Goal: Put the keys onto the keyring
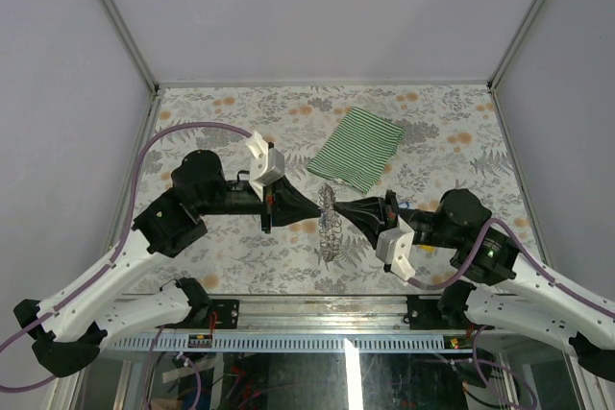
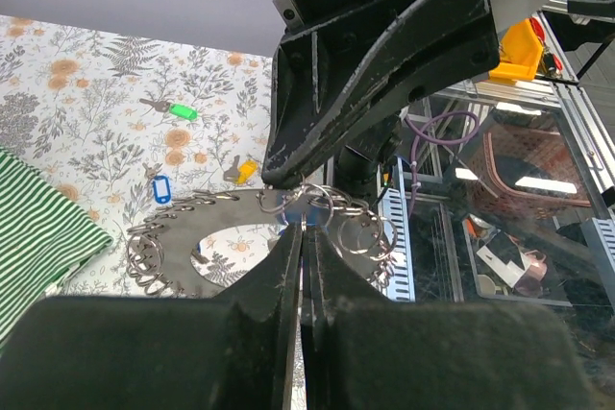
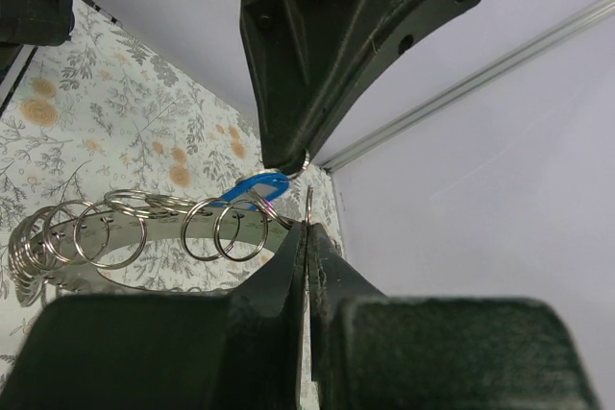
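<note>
The keyring is a grey oval band with many thin metal rings along it, hanging between the two grippers. My right gripper is shut on one of its rings, seen nearly edge-on at the tips. My left gripper is shut on a key with a blue head, which in the right wrist view sits right at its tip beside the rings. In the top view the left gripper and right gripper nearly meet at the band. Whether a ring passes through the key's hole cannot be made out.
On the flowered table lie a green key, a blue key and a yellow key. A green striped cloth lies behind the grippers. The table's left part is clear.
</note>
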